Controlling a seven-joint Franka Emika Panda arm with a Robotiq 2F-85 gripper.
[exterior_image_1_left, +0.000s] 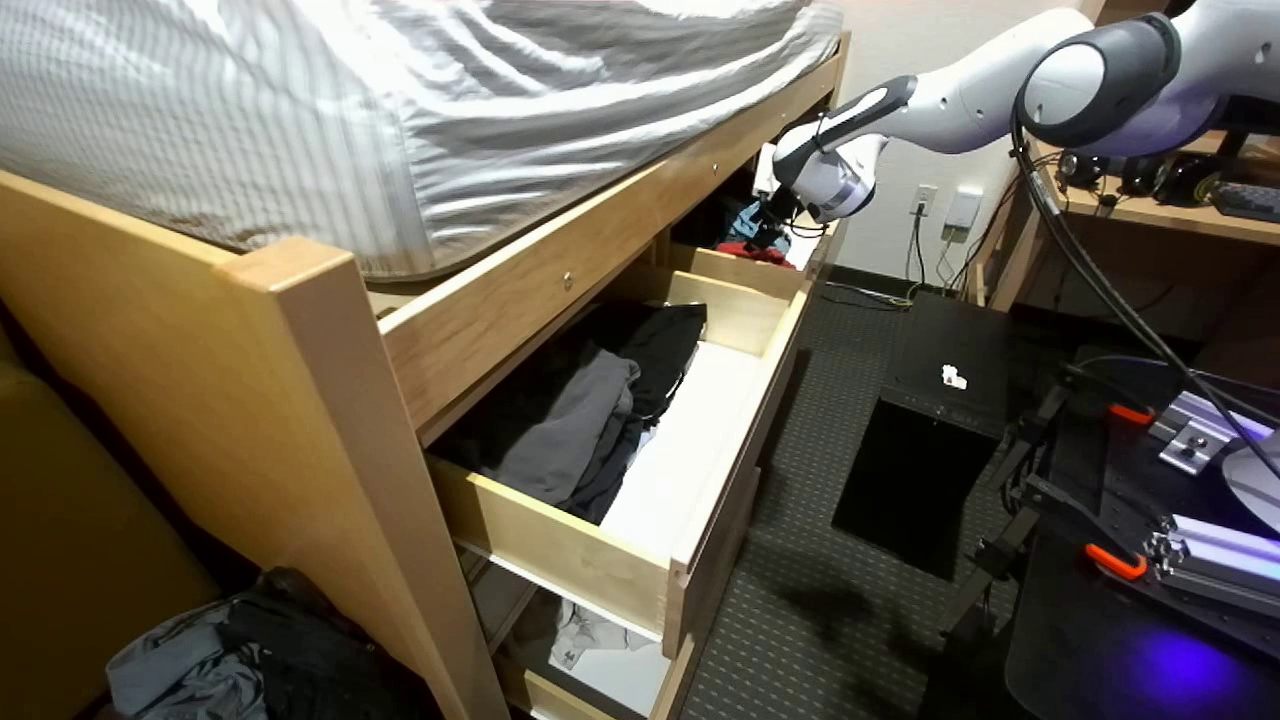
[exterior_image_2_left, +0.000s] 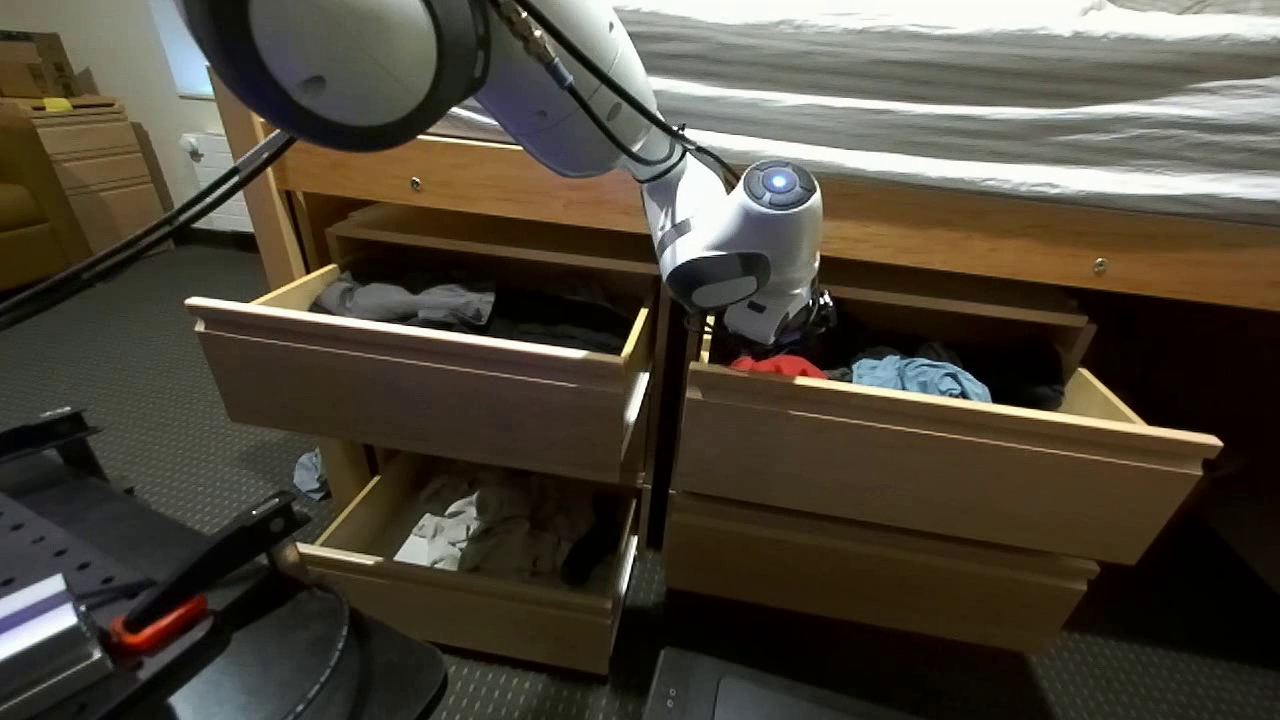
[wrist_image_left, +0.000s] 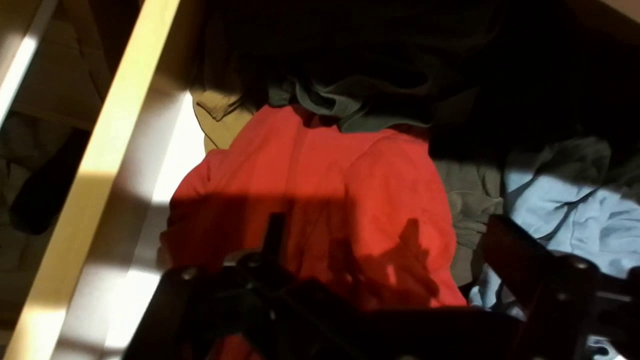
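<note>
A red garment lies in the far drawer, filling the middle of the wrist view. My gripper is above it, with its dark fingers spread wide and nothing held between them. Shadows of the fingers fall on the red cloth. In exterior view 2 the hand reaches over the left part of the right upper drawer, beside the red garment; its fingertips are hard to make out there. A light blue garment lies to the right, with dark clothes behind.
The drawer's side wall runs along the left of the wrist view. Next to it, the left upper drawer is open with grey and black clothes, as is the lower drawer. The bed rail passes close behind the hand.
</note>
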